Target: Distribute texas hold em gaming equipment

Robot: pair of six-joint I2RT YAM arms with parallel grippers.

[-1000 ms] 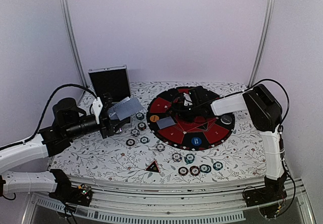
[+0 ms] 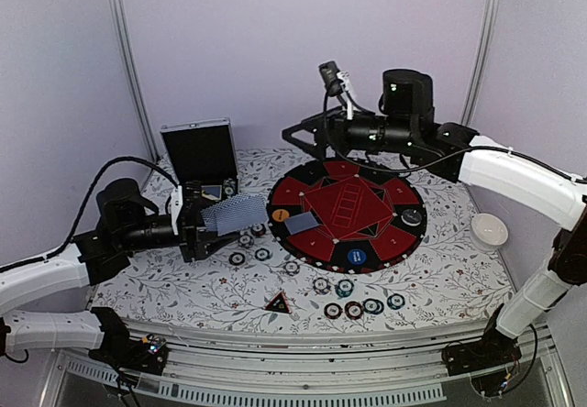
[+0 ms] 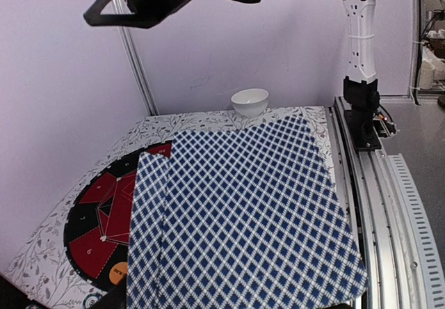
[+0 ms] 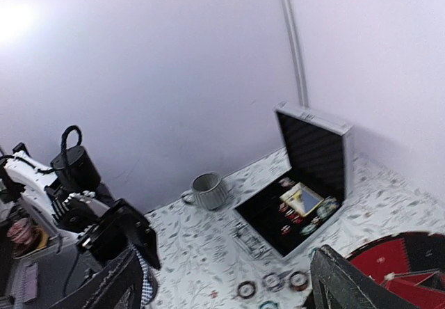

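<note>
Blue-and-white checked playing cards [image 3: 243, 211] fill the middle of the left wrist view, one lying partly over another. In the top view my left gripper [image 2: 211, 225] is shut on these cards [image 2: 240, 213], holding them above the table left of the mat. My right gripper stands open and empty, raised above the far side of the mat. The round red-and-black poker mat [image 2: 385, 233] carries a blue card [image 2: 301, 223], an orange button [image 2: 280, 215], a blue button [image 2: 357, 257] and a dark disc [image 2: 411, 216].
Several chips [image 2: 332, 311] lie in front of the mat, beside a black-and-red triangle [image 2: 277, 303]. An open case [image 4: 316, 152] stands at the back left, with a grey mug [image 4: 208, 191] near it. A white bowl [image 2: 489, 231] sits at the right.
My right gripper has risen from the mat and is now above its far side. The held cards have tilted and shifted slightly to the front and right. The card on the mat stays put.
</note>
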